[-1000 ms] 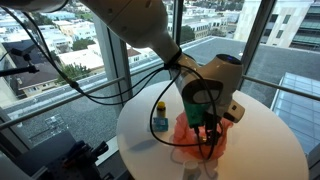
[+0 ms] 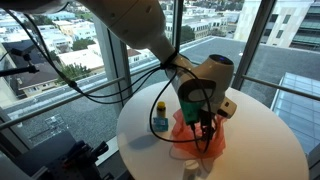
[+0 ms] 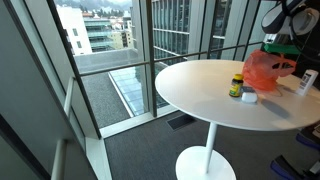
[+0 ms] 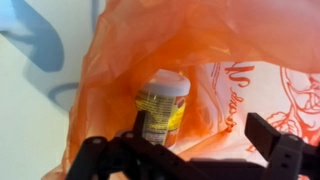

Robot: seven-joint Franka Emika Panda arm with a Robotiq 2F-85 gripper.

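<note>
An orange, translucent plastic bag with printing sits on the white round table, its mouth spread. Inside it, in the wrist view, lies a bottle with a white cap and a yellow label. My gripper is open over the bag, nothing held between its fingers. The bottle is beyond the left finger, whose tip overlaps its lower part in view; whether they touch I cannot tell. From the side, the bag partly hides the arm's end.
Left of the bag stand a yellow-lidded bottle and a small blue-and-white box. A white container stands on the bag's other side. The right part of the table is clear; windows surround it.
Over the last second the arm's end has shifted slightly left in exterior view 1. Between the frame since about a second ago and now hardly anything differs. The fingers show no clear change.
</note>
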